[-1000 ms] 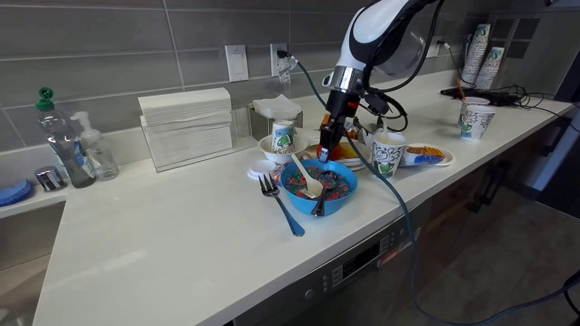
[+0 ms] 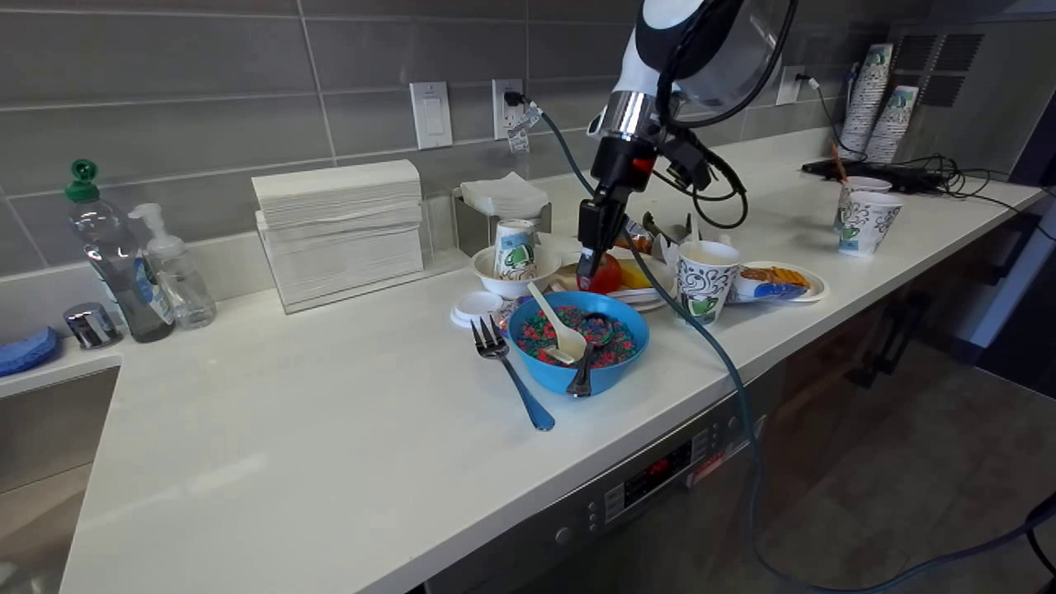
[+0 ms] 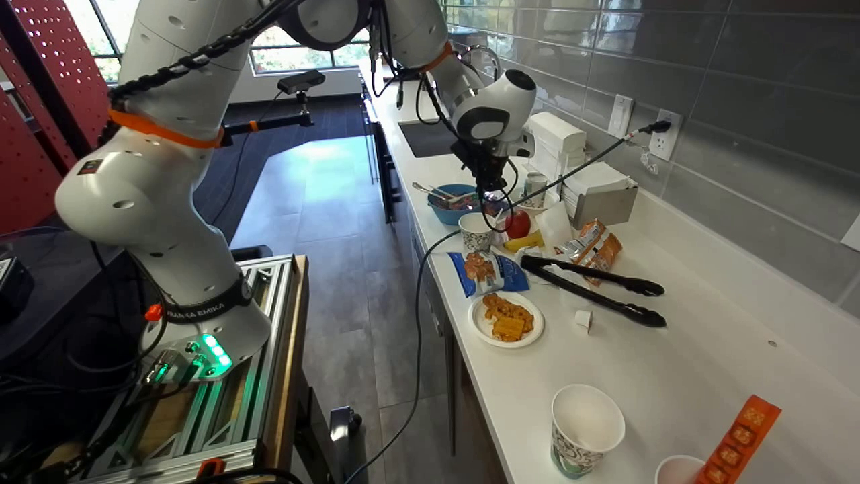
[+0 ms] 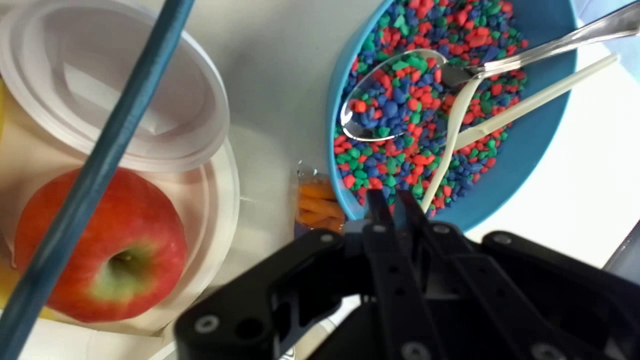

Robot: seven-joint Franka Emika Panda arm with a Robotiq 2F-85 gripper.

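My gripper hangs over the near rim of a blue bowl in the wrist view. Its two black fingers are drawn close together with a narrow gap; nothing held can be made out between them. Red, green and blue pebbles fill the bowl. A metal spoon and pale plastic utensils rest in it, one reaching close to my fingertips. In exterior view 1 the gripper is behind the bowl, in front of a red apple.
A dark fork lies left of the bowl. A blue-green cable crosses the workspace close to the arm. Patterned cups, a snack plate and black tongs crowd the right side. The counter's left half is clear except for soap bottles and a paper towel stack along the wall.
The gripper has risen slightly and shifted a little to the left, away from the bowl's back rim. The bowl and its utensils look nearly unmoved.
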